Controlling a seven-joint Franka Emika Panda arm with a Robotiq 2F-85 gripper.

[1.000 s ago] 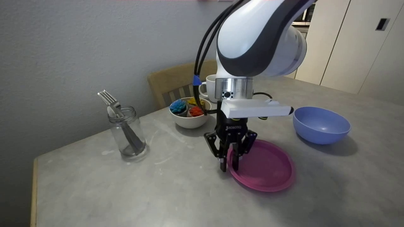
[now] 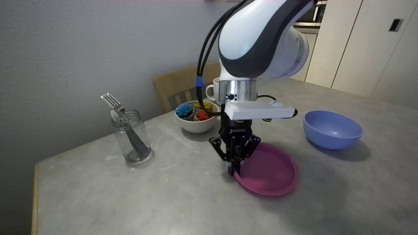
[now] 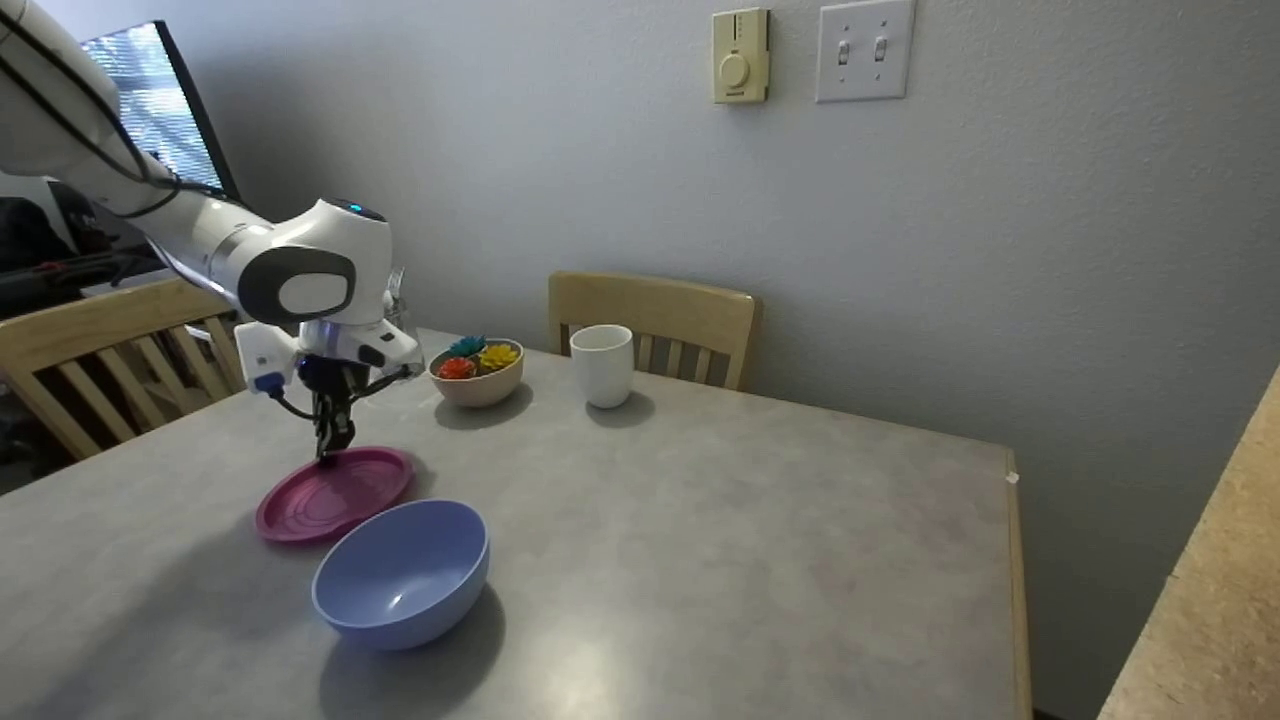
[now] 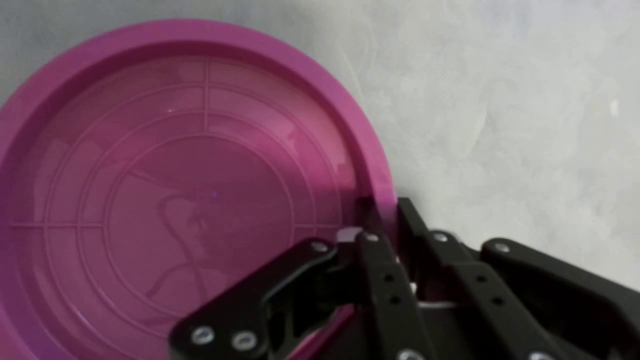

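Observation:
A magenta plate point(image 2: 270, 170) rests on the grey table, with my gripper point(image 2: 234, 173) shut on its left rim in the first exterior view. In the wrist view the plate point(image 4: 198, 174) fills the left half, and its right rim runs between the two black fingertips of my gripper. One finger stands inside the rim and the other outside it. The second exterior view shows the plate point(image 3: 336, 494) beneath my gripper point(image 3: 326, 454), which comes down at its far edge.
A blue bowl point(image 3: 405, 574) stands close to the plate. Behind are a white bowl point(image 2: 197, 125) of colourful succulents, a white mug point(image 3: 602, 364) and a glass jar point(image 2: 133, 141) holding cutlery. The table's right half point(image 3: 768, 540) is clear in the second exterior view.
The fingers have closed together on the plate's rim. In the first exterior view, the arm and the plate have shifted slightly left.

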